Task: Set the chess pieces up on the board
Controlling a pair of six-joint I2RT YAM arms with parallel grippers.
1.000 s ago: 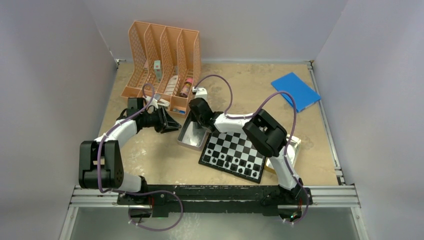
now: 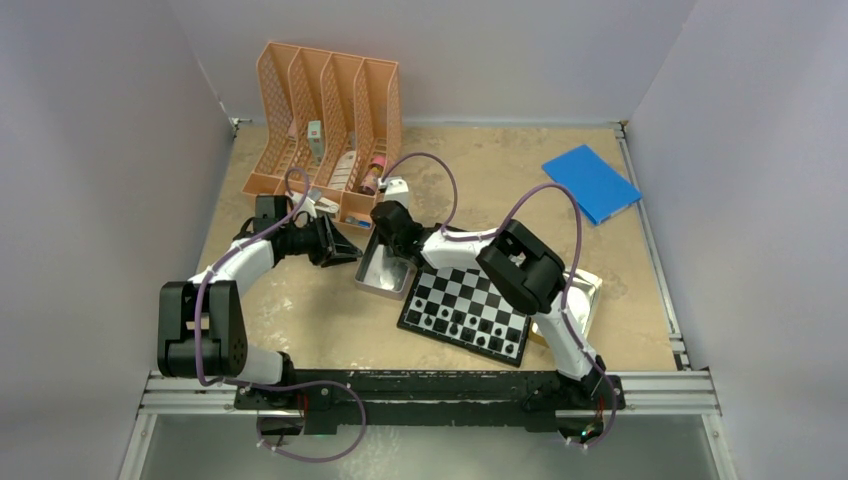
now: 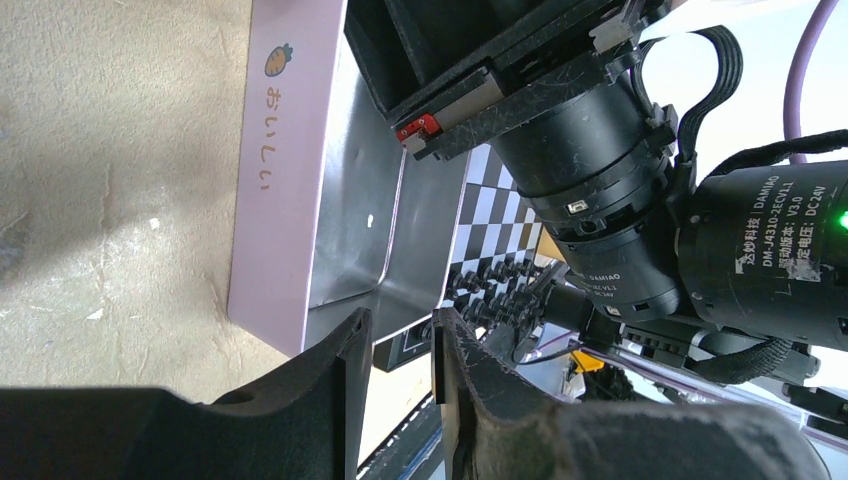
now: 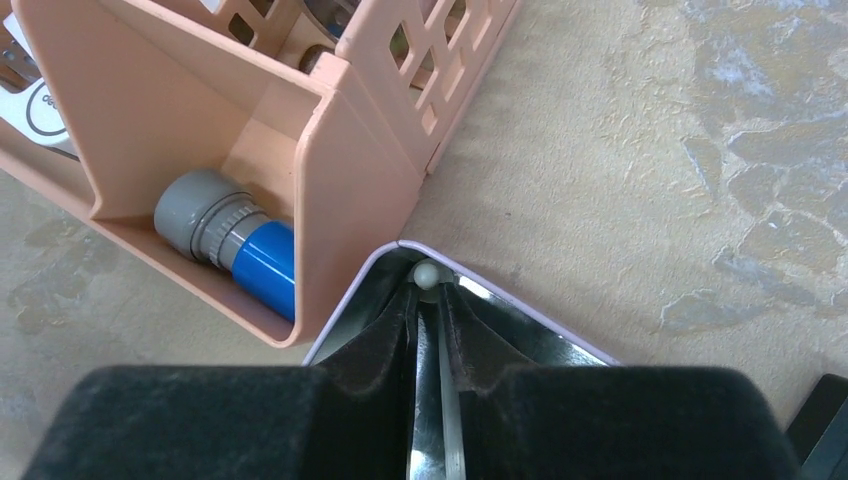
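Note:
The chessboard (image 2: 463,300) carries several dark pieces along its near side. Left of it is a pink-walled metal box (image 2: 380,282). My right gripper is down in the box's far corner, shut on a small white chess piece (image 4: 426,275). My left gripper is part open beside the box, with nothing seen between its fingers; in the left wrist view the right gripper's body hangs over the box.
A peach organizer (image 2: 330,100) with bottles and small items stands behind the box. A blue folder (image 2: 590,182) lies at the back right. A cream container (image 2: 585,295) sits right of the board, under the right arm. The front left table is clear.
The right arm and its gripper have shifted slightly left in the top view, over the box. The left arm looks unchanged.

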